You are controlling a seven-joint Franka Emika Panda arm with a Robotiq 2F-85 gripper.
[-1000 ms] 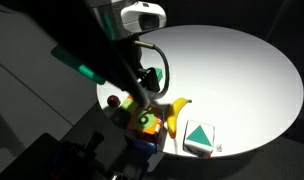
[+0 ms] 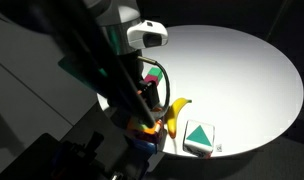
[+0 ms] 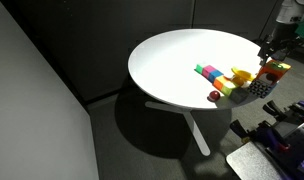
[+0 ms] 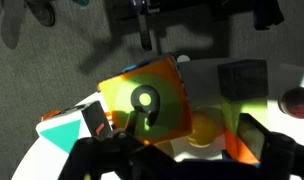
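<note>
A box with an orange and green top (image 4: 172, 105) lies below my gripper in the wrist view, a dark ring-shaped mark on its face. My gripper is open, its dark fingers (image 4: 254, 135) spread to either side near the lower edge, with nothing clearly held between them. In exterior view 2 the same box (image 3: 275, 70) stands at the table's right end beneath the arm. The arm covers much of the box (image 2: 146, 144) in exterior view 1. Contact between fingers and box cannot be told.
A banana (image 2: 173, 124) lies beside the box, and a white cube with green triangles (image 2: 199, 138) sits near the table's edge. Coloured blocks (image 3: 214, 74) stand in a row by a dark red ball (image 3: 214, 96). The rest of the white table (image 3: 172, 60) is clear.
My arm has come lower and slightly to the right in exterior view 1. It now hides the red ball and more of the box's top. The banana and white cube have not moved.
</note>
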